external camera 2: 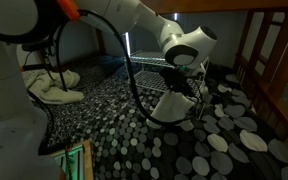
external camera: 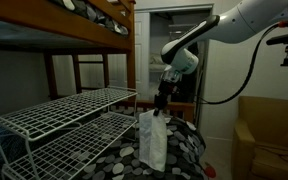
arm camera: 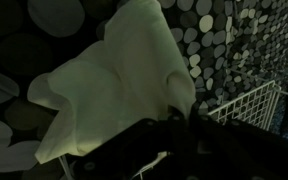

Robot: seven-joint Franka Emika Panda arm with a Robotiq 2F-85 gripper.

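Observation:
A white cloth [external camera: 153,142] hangs from my gripper [external camera: 158,110], which is shut on its upper end. In exterior view 2 the same cloth [external camera 2: 171,107] drapes below the gripper, in front of the wire rack. Seen from the wrist, the pale cloth [arm camera: 119,80] spreads out from the dark fingers at the bottom of the picture, and the fingertips are too dim to make out. Whether its lower end touches the patterned bedding [arm camera: 199,40] cannot be told.
A white two-tier wire rack [external camera: 69,112] stands to the left on the dotted bedding. Above it is a wooden bunk [external camera: 54,40]. A tan armchair [external camera: 267,135] sits on the right. Open bedding [external camera 2: 134,150] lies in front of the rack.

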